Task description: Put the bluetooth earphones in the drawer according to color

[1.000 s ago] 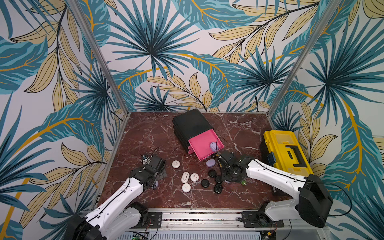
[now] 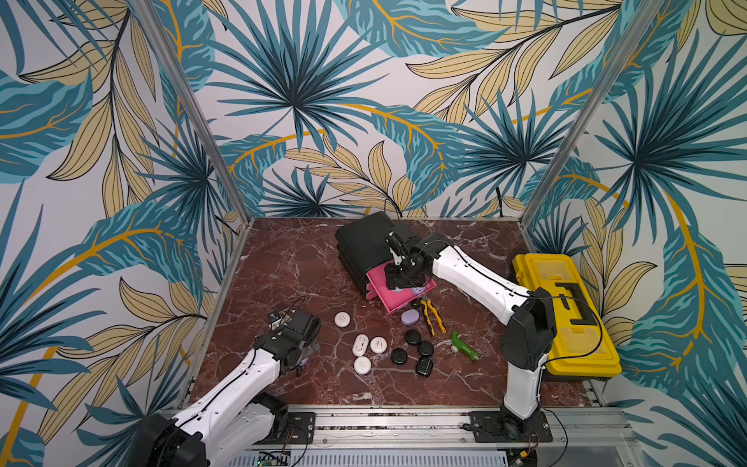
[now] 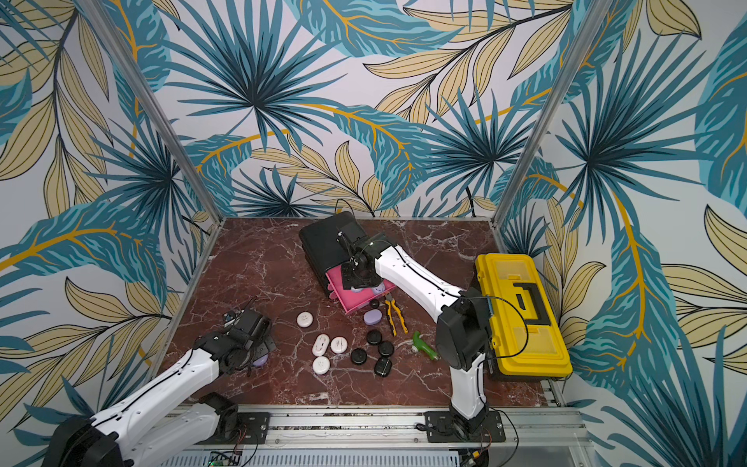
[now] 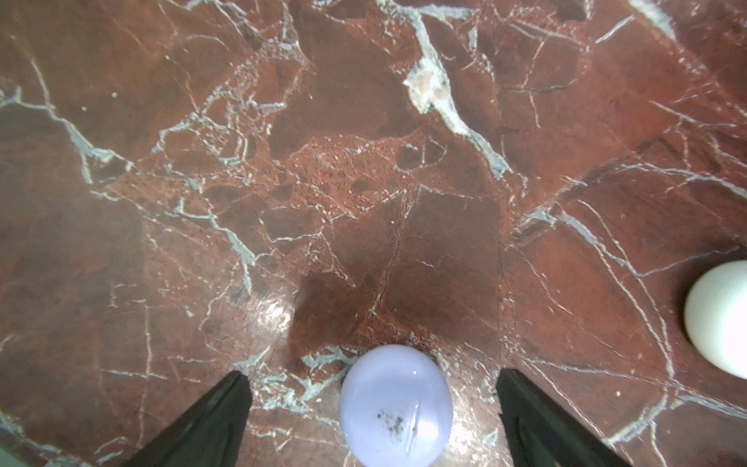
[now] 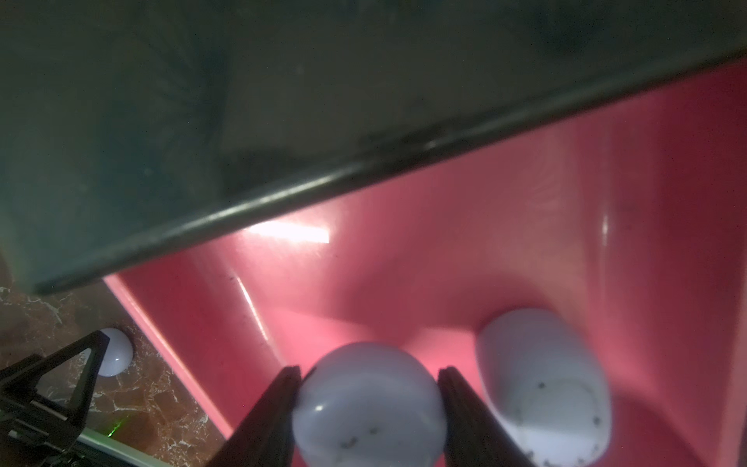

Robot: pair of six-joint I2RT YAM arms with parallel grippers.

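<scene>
In the right wrist view, a purple earphone case (image 5: 369,412) sits between the fingers of my right gripper, over the open pink drawer (image 5: 404,210). Whether the fingers press on it cannot be told. Another purple case (image 5: 544,389) lies inside the drawer. My left gripper is open, its fingers standing apart on either side of a purple case (image 4: 397,408) on the table. One more purple case (image 2: 410,316) lies just in front of the drawer. Several white cases (image 2: 361,344) and several black cases (image 2: 399,355) lie mid-table.
The black drawer cabinet (image 2: 365,237) stands at the back. Pliers (image 2: 433,315) with orange handles lie near the drawer's front, with a green tool (image 2: 464,346) to their right. A yellow toolbox (image 2: 568,311) occupies the right side. The table's back left is clear.
My right arm has swung from the table's front right, back and left, to over the pink drawer, a purple case now between its fingers. The left arm looks nearly still.
</scene>
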